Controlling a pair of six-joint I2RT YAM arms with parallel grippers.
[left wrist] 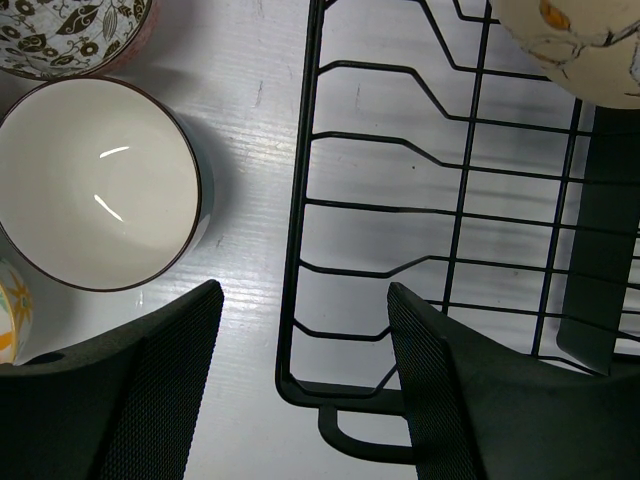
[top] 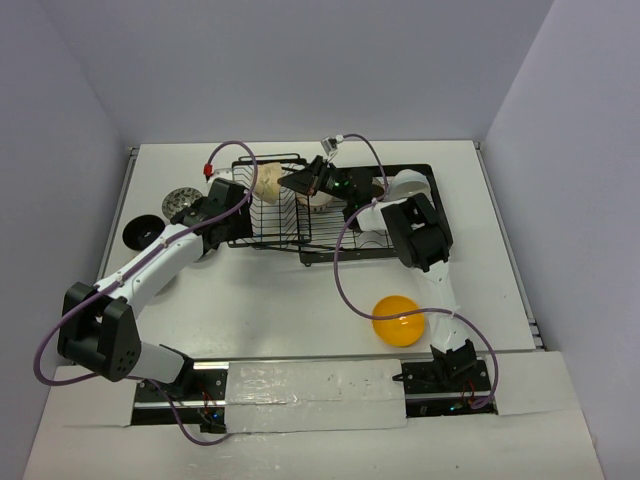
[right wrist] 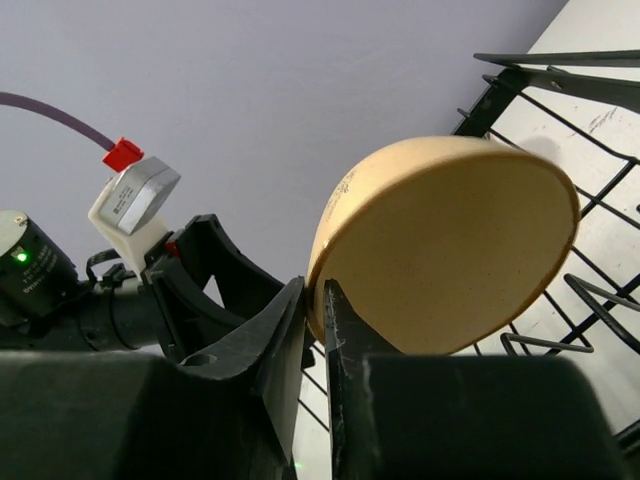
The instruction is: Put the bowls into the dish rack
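Observation:
A cream bowl [right wrist: 450,250] is tipped on its side above the dish rack [top: 275,243], its rim pinched by my right gripper, which is shut on it. From overhead the same bowl [top: 268,182] hangs over the rack's left section. My left gripper is open with nothing between its fingers, over the left edge of the black wire rack [left wrist: 300,200]. To its left a white bowl with a dark rim [left wrist: 95,190] stands on the table, and a patterned bowl [left wrist: 70,30] is behind it.
A yellow bowl [top: 398,321] stands at the front right of the table. Other dishes, among them a white one [top: 408,185], sit in the rack's right section. A dark bowl [top: 143,232] lies at the far left. The front middle of the table is clear.

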